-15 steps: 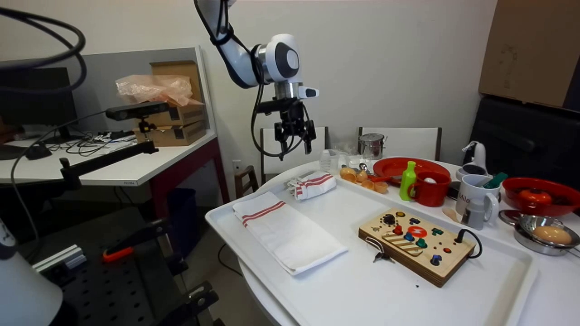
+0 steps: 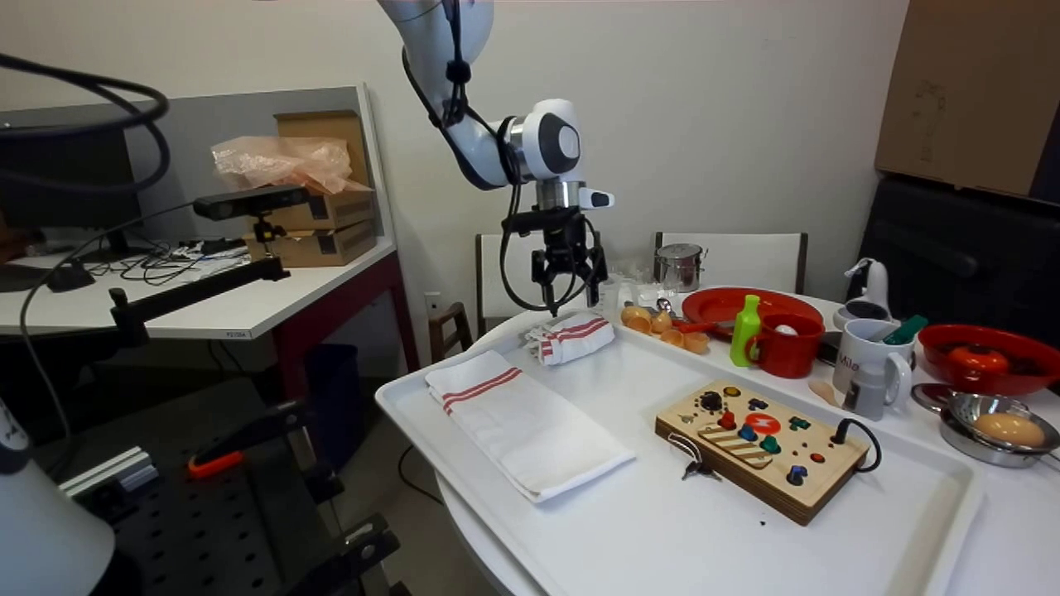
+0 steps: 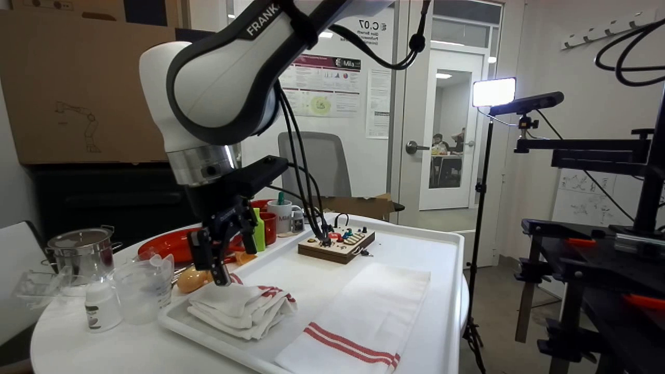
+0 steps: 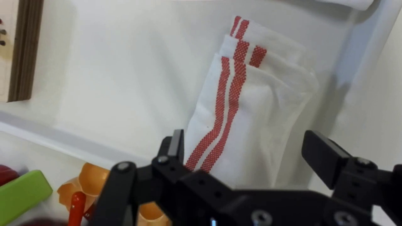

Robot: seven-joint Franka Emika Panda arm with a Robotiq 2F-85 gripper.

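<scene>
A small folded white towel with red stripes (image 2: 578,338) lies in the far corner of the white tray (image 2: 795,551). My gripper (image 2: 574,298) hangs above it with its fingers spread. From the wrist the folded towel (image 4: 245,124) fills the space below the gap, and my gripper stands open around empty air, one finger toward each side of the cloth. In exterior view 2 the gripper (image 3: 209,262) is just over the folded towel (image 3: 243,308). A larger, flat white towel (image 2: 527,422) with red stripes lies elsewhere in the tray.
A wooden button board (image 2: 760,447) sits in the tray. Along its edge stand orange eggshell-like pieces (image 2: 661,323), a green bottle (image 2: 745,331), a red mug (image 2: 785,344) and a white mug (image 2: 862,353). Clear plastic cups (image 3: 143,290) are close to the gripper's side. The tray's middle is bare.
My arm has come down and shifted to the right in exterior view 1, nearer the small folded towel. The gripper remains open, and both towels lie where they were.
</scene>
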